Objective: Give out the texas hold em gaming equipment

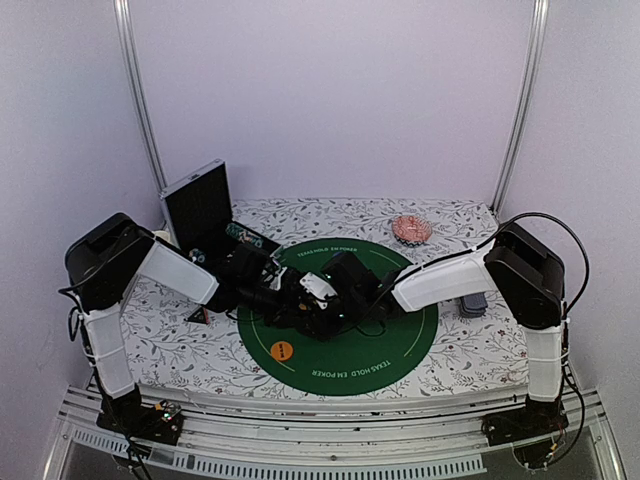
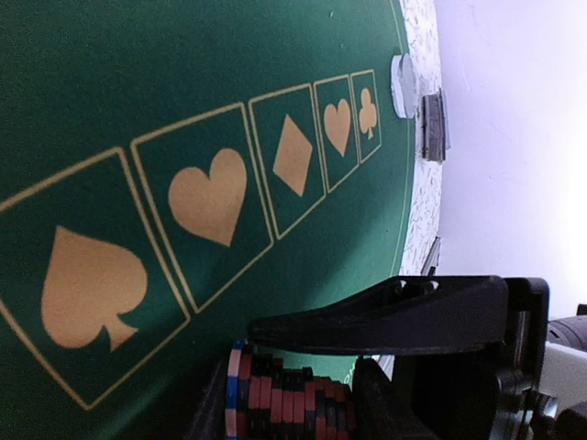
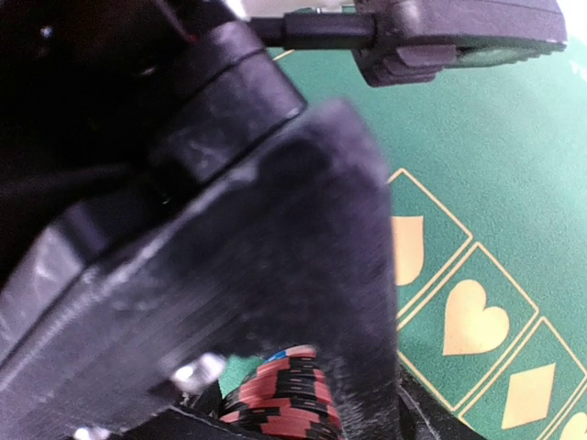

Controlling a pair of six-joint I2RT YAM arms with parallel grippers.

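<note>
A row of red and black poker chips (image 2: 298, 403), with a blue one at its end, shows low in the left wrist view. My left gripper is shut on these chips. In the right wrist view the same chips (image 3: 284, 399) appear between the part-open fingers of my right gripper, partly hidden by a large black finger in front. From above, the left gripper (image 1: 297, 312) and right gripper (image 1: 318, 322) meet over the round green poker mat (image 1: 340, 375), and the arms hide the chips.
An open case (image 1: 198, 210) stands at the back left. Behind the mat is a round red-and-white item (image 1: 411, 229); to its right lies a card stack (image 1: 472, 305). An orange disc (image 1: 281, 350) shows on the mat's front left. The mat's front is otherwise clear.
</note>
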